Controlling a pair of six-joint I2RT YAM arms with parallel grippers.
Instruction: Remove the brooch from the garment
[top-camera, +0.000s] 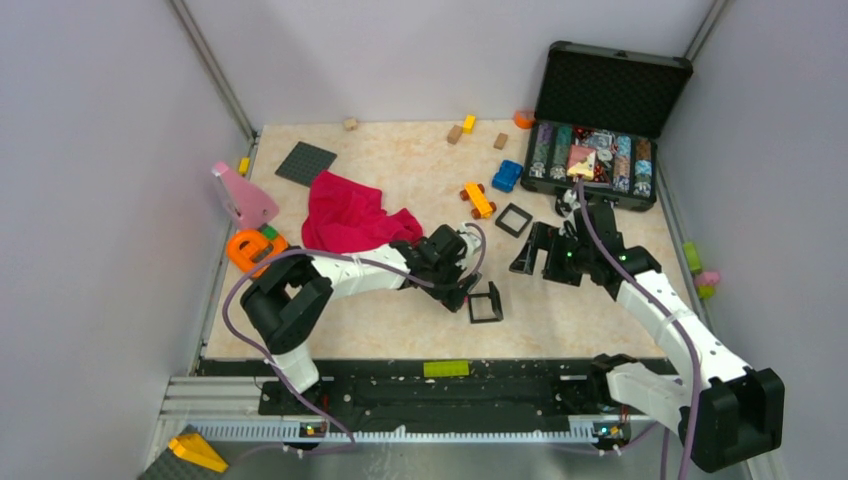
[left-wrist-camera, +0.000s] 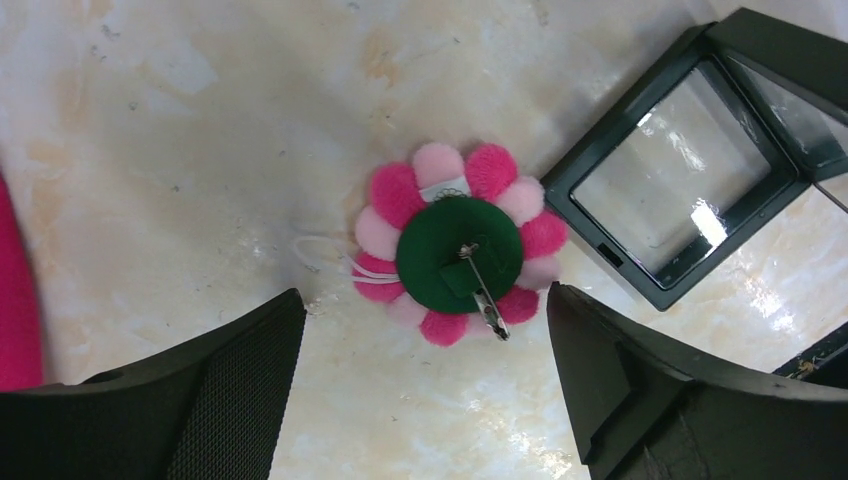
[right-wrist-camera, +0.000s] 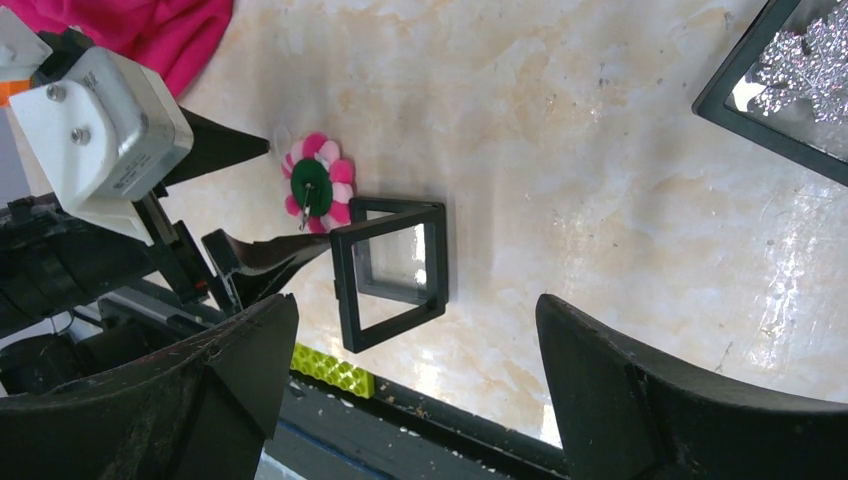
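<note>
Pin side up, the brooch (left-wrist-camera: 459, 254) lies on the table: a green disc ringed by pink and magenta petals. It touches or nearly touches the corner of a black open box (left-wrist-camera: 660, 200). My left gripper stands open over it, one finger to each side in the left wrist view; most of the brooch is hidden under that arm from above. Apart from the brooch, the magenta garment (top-camera: 350, 212) lies crumpled at the left. My right gripper is open and empty, to the right of the open box.
Another black frame box (top-camera: 514, 220) lies farther back, near the orange toy car (top-camera: 479, 201) and blue car (top-camera: 507, 176). An open case (top-camera: 590, 165) full of small items fills the back right. The front left of the table is clear.
</note>
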